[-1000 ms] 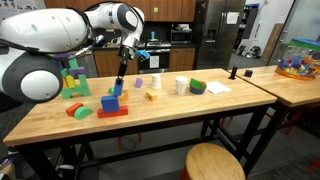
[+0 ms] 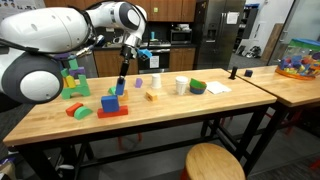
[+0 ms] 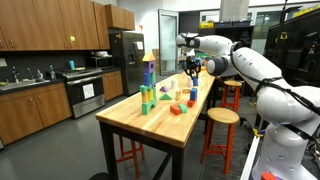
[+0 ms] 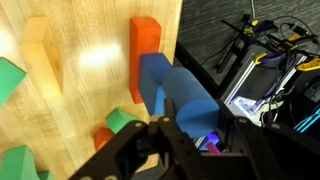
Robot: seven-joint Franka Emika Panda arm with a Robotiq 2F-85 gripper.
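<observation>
My gripper (image 2: 123,79) is shut on a blue cylinder (image 4: 190,98), which in the wrist view points nearly end-on at the camera. Below it is a blue block (image 4: 155,73) on a long red block (image 4: 145,42); exterior view 1 shows the same blue block (image 2: 110,103) and red block (image 2: 113,113) near the table's front edge. The cylinder's lower end is above or against the blue block; whether they touch, I cannot tell.
Green, yellow and blue blocks form a stack (image 2: 76,82) at the left. A red piece (image 2: 82,113) and a wooden block (image 2: 151,95) lie nearby. White cups (image 2: 181,84) and a green bowl (image 2: 197,87) stand to the right. A stool (image 2: 212,162) is in front.
The gripper and the blue cylinder have shifted only slightly, a little to the right. The blocks on the table appear unmoved.
</observation>
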